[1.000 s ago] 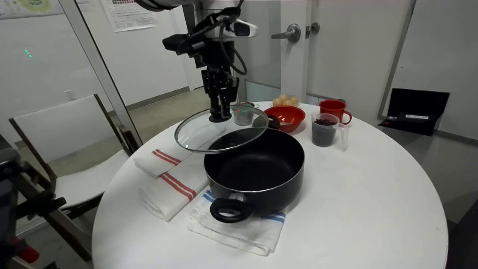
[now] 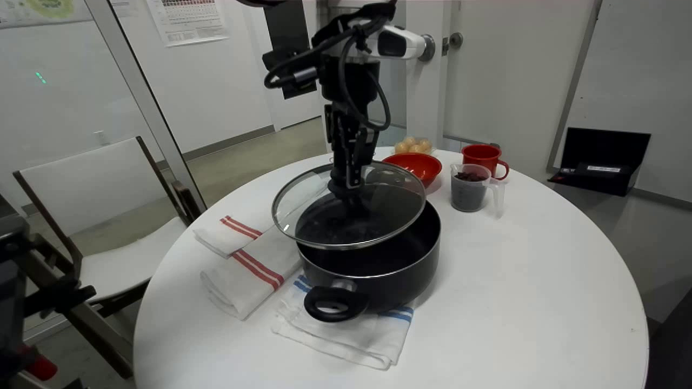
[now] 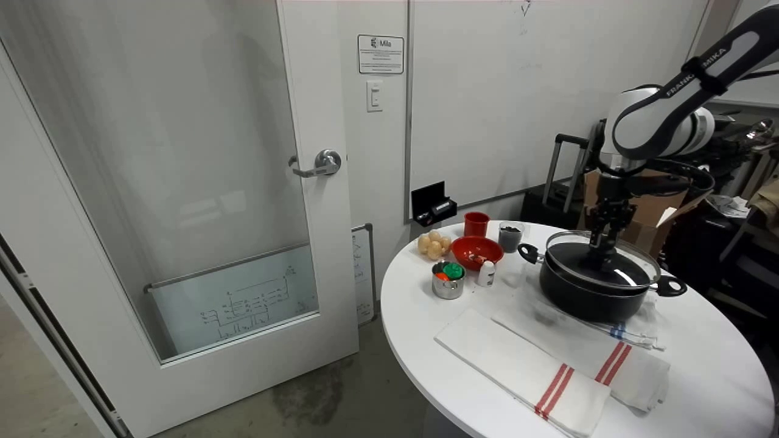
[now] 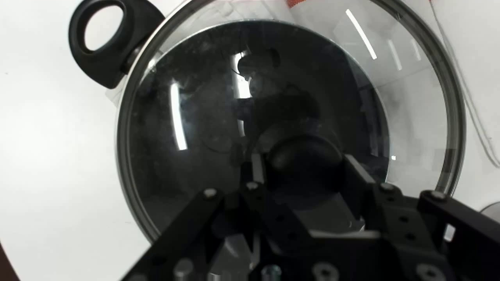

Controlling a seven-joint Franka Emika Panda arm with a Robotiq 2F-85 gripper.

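My gripper (image 2: 347, 181) is shut on the black knob (image 4: 304, 157) of a clear glass lid (image 2: 311, 207) with a metal rim. In exterior view 1 the lid hangs over the black pot (image 2: 415, 279), offset towards its back left, leaving the front right of the opening uncovered. Exterior view 2 shows the lid (image 3: 566, 252) slightly above the pot (image 3: 584, 299). Seen from the wrist, the lid's rim reaches past the pot on the right, and one pot handle (image 4: 77, 47) sticks out at upper left. Whether rim and pot touch anywhere, I cannot tell.
Under the pot lies a blue-striped towel (image 2: 363, 343); red-striped towels (image 2: 246, 285) lie beside it. Behind stand a red bowl (image 2: 421, 167), a measuring cup (image 2: 468, 191), a red mug (image 2: 481, 155) and a small metal pot (image 3: 447, 287). The table's right side is clear.
In exterior view 1 my gripper and the lid have moved right, forward and lower, so the lid covers more of the pot's opening. The pot has stayed put.
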